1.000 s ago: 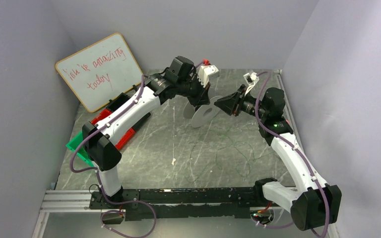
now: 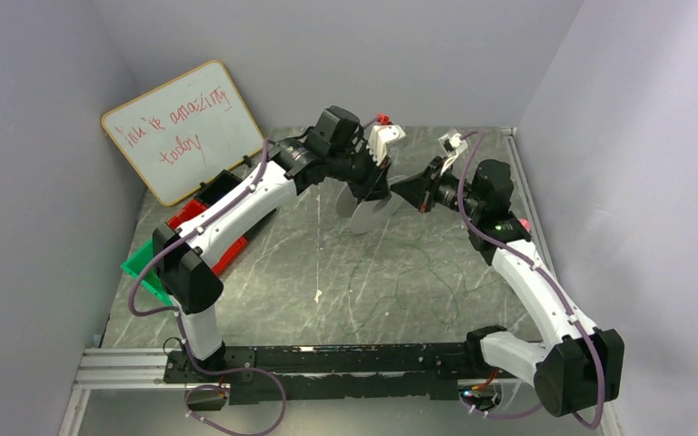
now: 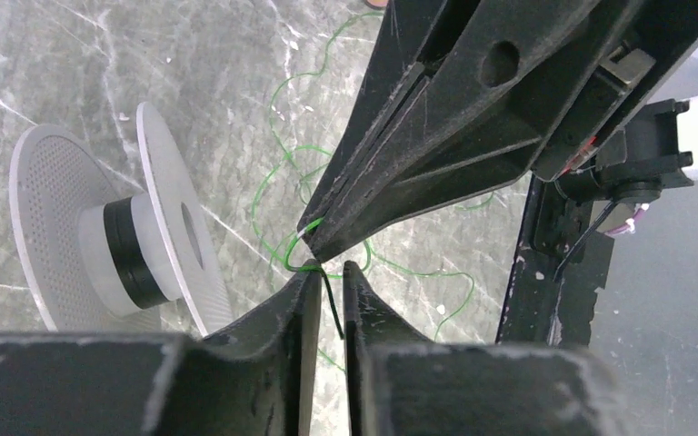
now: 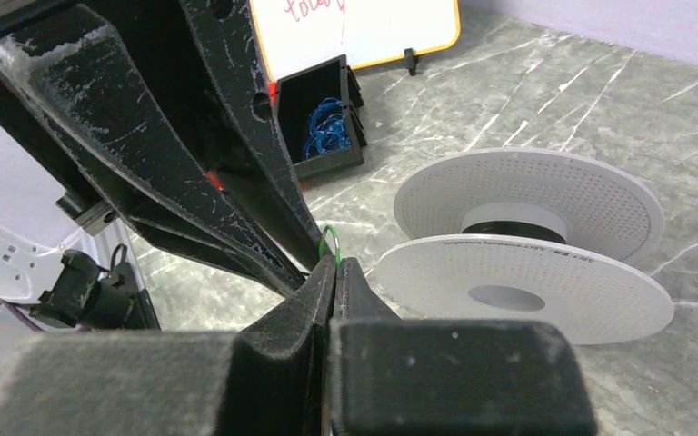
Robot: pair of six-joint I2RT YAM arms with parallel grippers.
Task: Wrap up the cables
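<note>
A thin green cable [image 3: 459,275] loops loosely over the marble table. Beside it stands a grey spool [image 3: 182,227] with a black band on its hub. My left gripper has a narrow gap between its fingertips, where a dark end of the cable hangs; whether it grips it is unclear. My right gripper is shut on the green cable, its tips close to the left gripper's, in front of the spool.
A black bin [image 4: 309,145] with blue cable sits at the back left, with red [image 2: 232,254] and green [image 2: 136,268] bins. A whiteboard [image 2: 182,127] stands behind them. The front table is clear apart from the cable.
My right arm has moved left toward the left gripper, and its fingertips appear to have closed. The left gripper has shifted slightly right and down in the top view.
</note>
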